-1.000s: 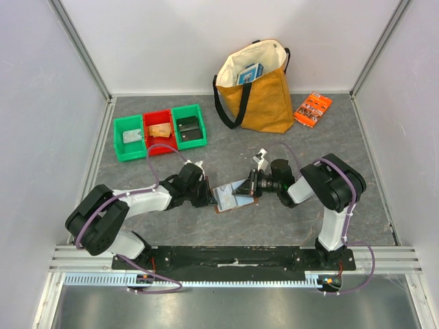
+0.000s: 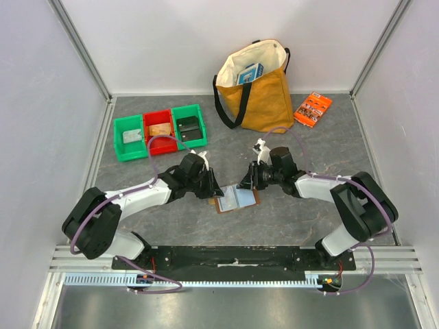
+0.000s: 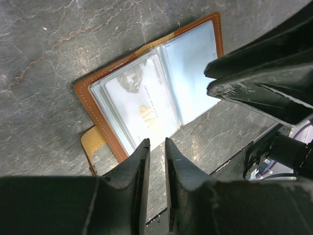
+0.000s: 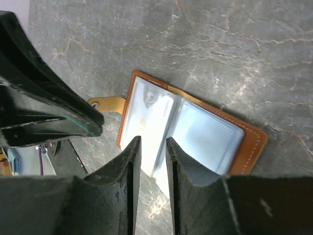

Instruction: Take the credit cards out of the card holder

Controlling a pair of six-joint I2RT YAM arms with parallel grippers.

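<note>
The brown leather card holder [image 2: 225, 209] lies opened flat on the dark tabletop. In the left wrist view its left side has a clear sleeve with a white card [image 3: 142, 105] in it, marked with gold letters. The right-hand clear sleeve [image 3: 193, 63] looks pale blue, with no card visible there. My left gripper is part open at the lower edge of the card side, a narrow gap between its fingertips. Over the other half, my right gripper is open, nothing between its fingers. Whether either one touches the sleeves cannot be told.
A snap strap [image 3: 93, 142] sticks out from the holder's card side. Green and red bins [image 2: 128, 123] stand at the back left. A yellow bag [image 2: 274, 103] and an orange packet [image 2: 313, 110] are at the back. The tabletop around the holder is clear.
My left gripper has moved up and slightly right at the holder's card side. The right arm's elbow has swung outward and toward the front, while its gripper stayed near the holder.
</note>
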